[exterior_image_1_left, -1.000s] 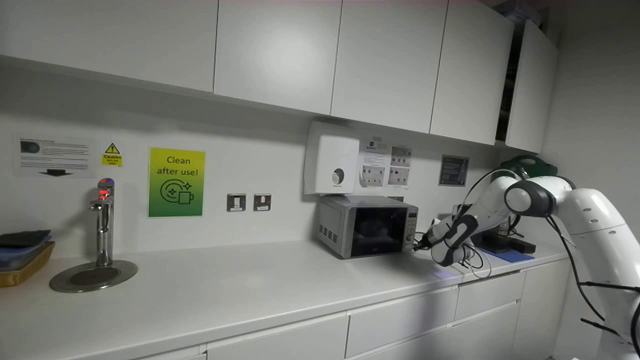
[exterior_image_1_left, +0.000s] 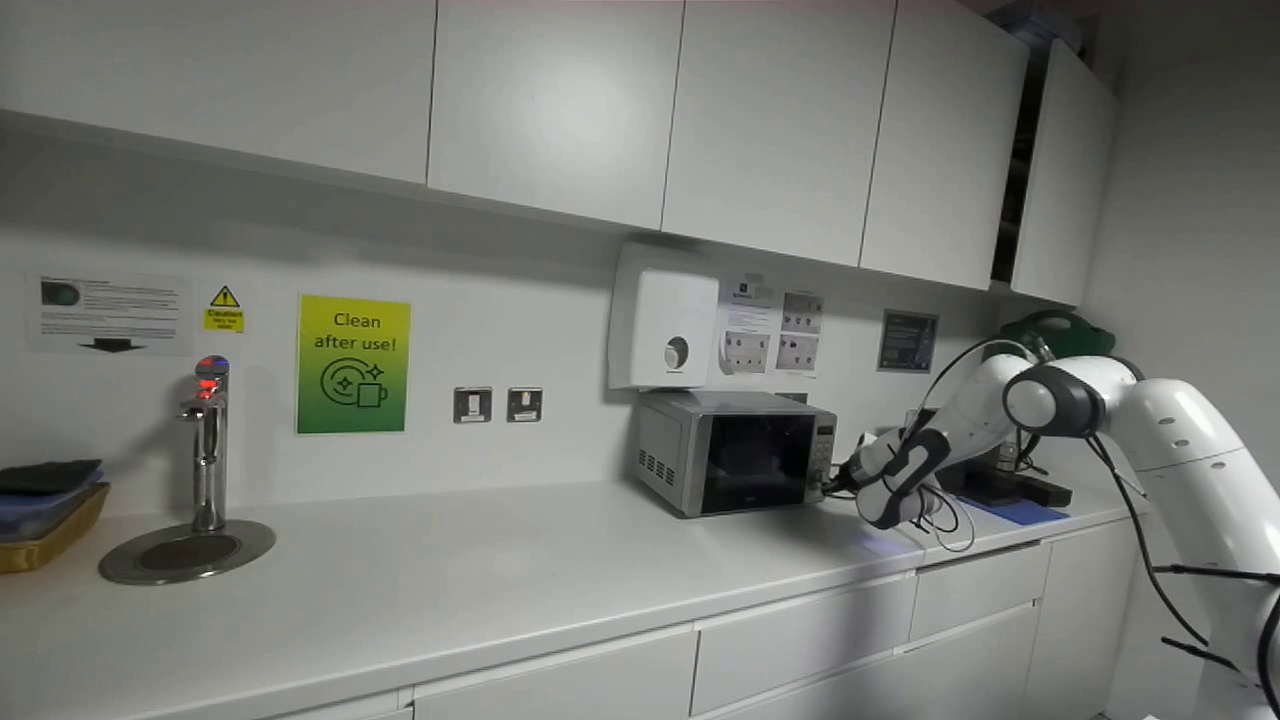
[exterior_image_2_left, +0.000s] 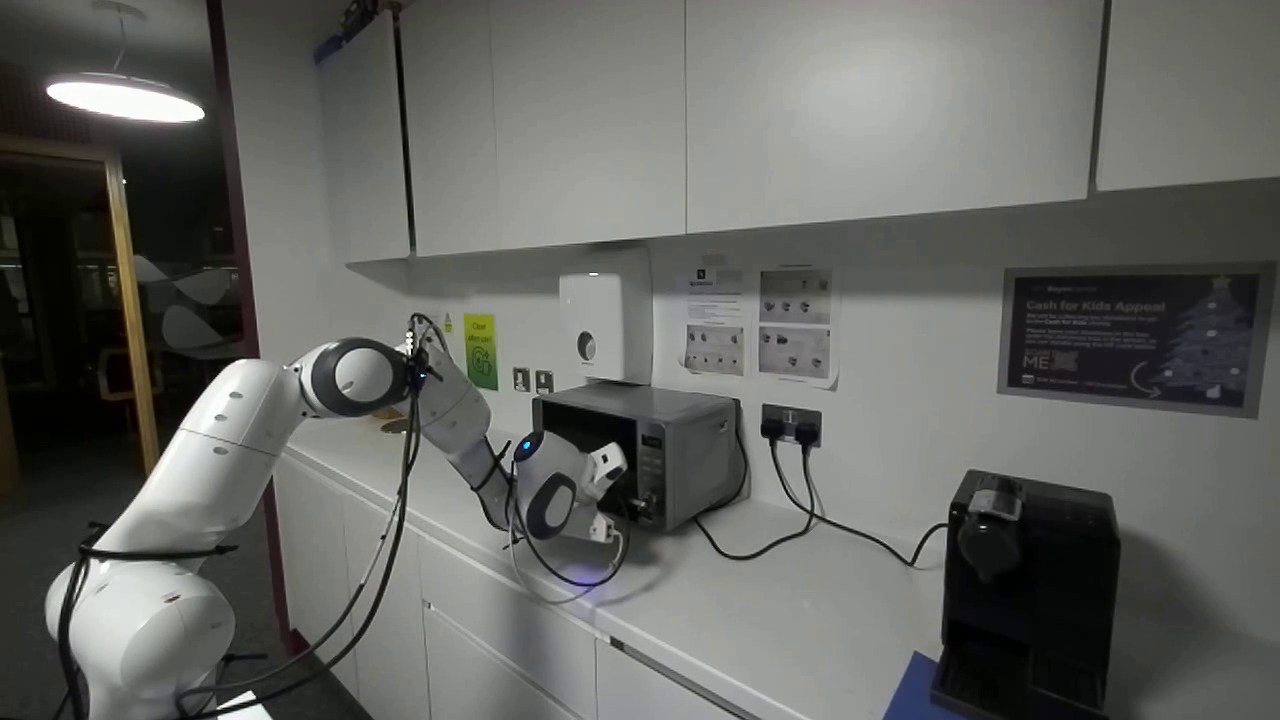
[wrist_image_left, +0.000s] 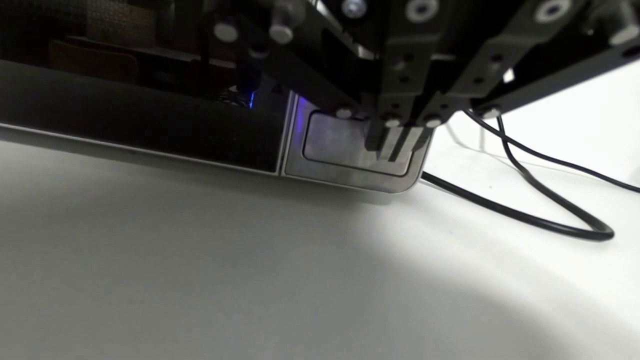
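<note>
The grey microwave (exterior_image_1_left: 734, 454) stands on the counter against the wall, its dark door (wrist_image_left: 150, 114) closed. At the bottom of its control panel is a wide rectangular button (wrist_image_left: 336, 141), seen in the wrist view. My gripper is shut, its fingertips together in front of the right part of that button, with nothing visible between them. Whether the tips touch the button or stop just short, I cannot tell. In the second exterior view the arm's wrist (exterior_image_2_left: 554, 480) hides part of the microwave's front.
Black cables (wrist_image_left: 540, 225) loop on the counter right of the microwave. Further right stands a black coffee machine (exterior_image_2_left: 1026, 588) on a blue mat (exterior_image_2_left: 921, 690). Left of the microwave the counter (exterior_image_1_left: 456, 564) is clear as far as the tap (exterior_image_1_left: 209, 450).
My gripper and forearm have moved slightly left, closer to the lower right of the microwave's front. The microwave door remains closed.
</note>
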